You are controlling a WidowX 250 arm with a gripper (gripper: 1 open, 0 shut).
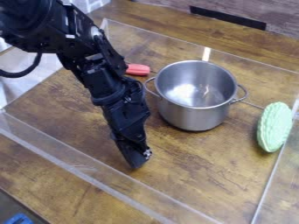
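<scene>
My black gripper (136, 156) is low over the wooden table (205, 175), its tip at the tabletop just left of and nearer than a steel pot (198, 109) with two handles. It appears shut; nothing shows between its fingers, though the tip is small and dark.
A pale green oval object (274, 127) lies at the right. A small red object (136, 69) lies behind the arm, left of the pot. Clear plastic edges border the work area. The front middle of the table is clear, and a blue object (17, 219) shows at the bottom left corner.
</scene>
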